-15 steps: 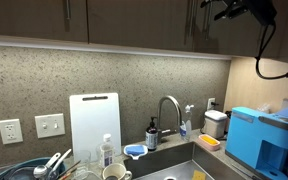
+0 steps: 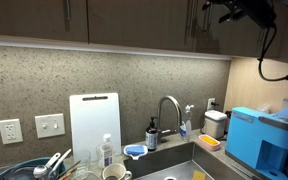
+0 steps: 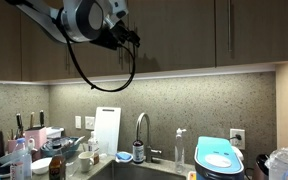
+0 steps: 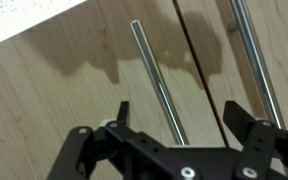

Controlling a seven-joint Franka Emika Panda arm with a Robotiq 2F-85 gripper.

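Note:
My open gripper faces a wooden cabinet door (image 4: 74, 70) in the wrist view, its two dark fingers spread wide. A slim metal bar handle (image 4: 159, 84) runs slantwise up the door, its lower end passing between the fingers in that view. Whether the fingers touch it I cannot tell. Across a dark seam, a second bar handle (image 4: 258, 60) stands on the neighbouring door. In exterior view 2 the arm (image 3: 89, 20) reaches up to the upper cabinets, the gripper close to their fronts. Exterior view 1 shows only part of the arm (image 2: 249, 8) at the top edge.
Below the cabinets are a sink (image 2: 184, 160) with a faucet (image 2: 169, 108), a soap bottle (image 2: 151, 134) and a white cutting board (image 2: 95, 125). A blue appliance (image 2: 259, 142) stands at the right. Bottles and dishes crowd the left counter.
At the top of exterior view 1, the arm's visible part has shifted slightly near the cabinet. The counter and its objects look the same.

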